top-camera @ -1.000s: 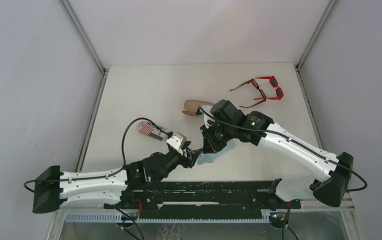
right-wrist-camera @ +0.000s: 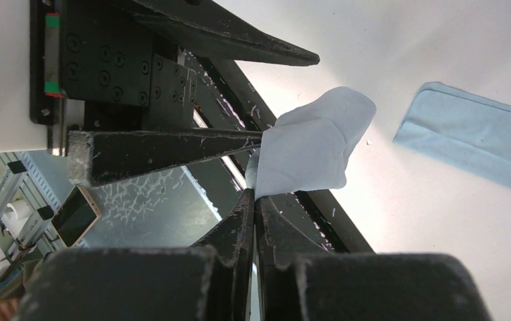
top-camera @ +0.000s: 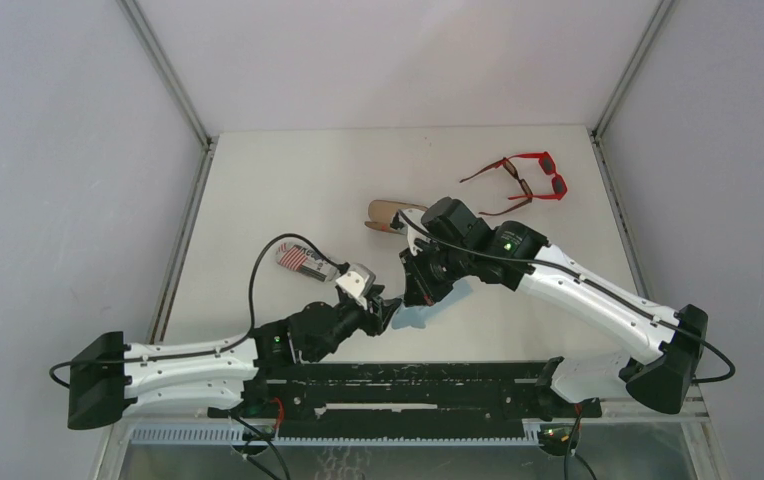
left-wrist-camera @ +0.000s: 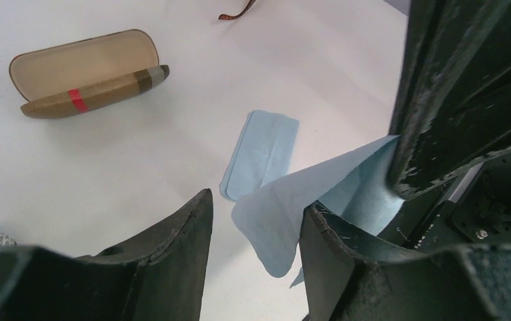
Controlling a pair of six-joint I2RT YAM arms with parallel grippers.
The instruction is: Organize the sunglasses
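Note:
Both grippers meet at the front centre. My right gripper is shut, a light blue cloth (right-wrist-camera: 313, 147) held at its tips. My left gripper is part open around that cloth; its dark fingers also show in the right wrist view. A second folded blue cloth (left-wrist-camera: 259, 154) lies on the table below. An open tan glasses case (left-wrist-camera: 85, 60) lies behind. Red sunglasses (top-camera: 558, 185) and brown sunglasses (top-camera: 508, 170) lie overlapping at the back right.
A case with a flag print (top-camera: 303, 260) lies left of centre. The back left of the table (top-camera: 288, 170) is clear. The table's front edge runs just below the grippers.
My left arm has shifted very slightly at the cable and wrist; the right arm and the objects on the table look unchanged.

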